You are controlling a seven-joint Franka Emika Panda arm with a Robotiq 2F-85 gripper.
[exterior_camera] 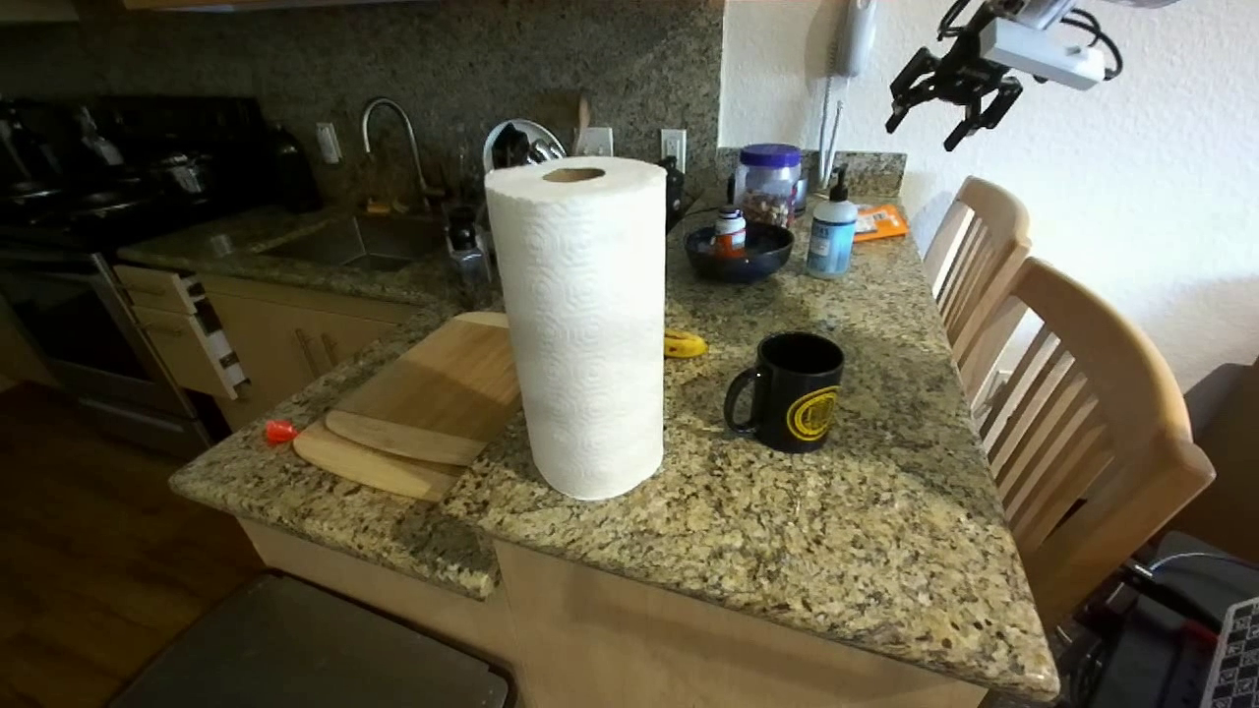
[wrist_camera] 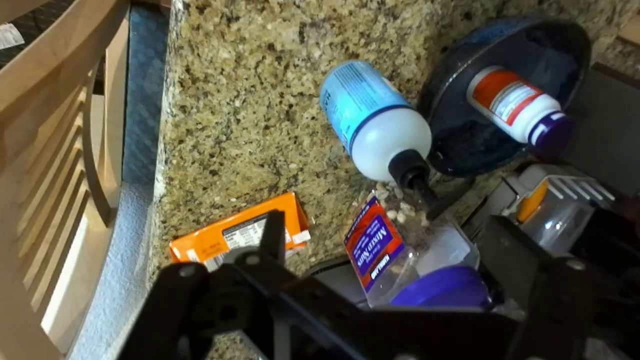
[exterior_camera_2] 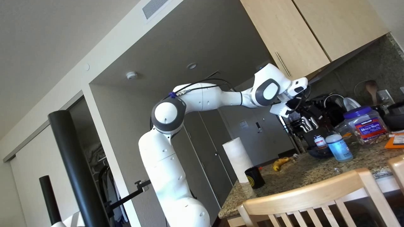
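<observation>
High above the far right end of the counter, my gripper (exterior_camera: 924, 130) hangs open with nothing between its fingers. Seen from the wrist, the orange packet (wrist_camera: 240, 231) and the mixed nuts jar (wrist_camera: 414, 255) with its purple lid lie below, partly covered by the gripper's dark parts. Beyond them stands a blue pump bottle (wrist_camera: 375, 120). Beside that bottle is a dark bowl (wrist_camera: 447, 141), and a white pill bottle (wrist_camera: 510, 105) with an orange label rests in it. None of these is touched by the gripper.
A paper towel roll (exterior_camera: 584, 342) stands upright near the front, left of a black mug (exterior_camera: 799, 395). A banana (exterior_camera: 684, 343) lies partly behind the roll. Cutting boards (exterior_camera: 413, 389) sit at the left. Wooden chairs (exterior_camera: 1080, 401) line the right edge. Front right counter is clear.
</observation>
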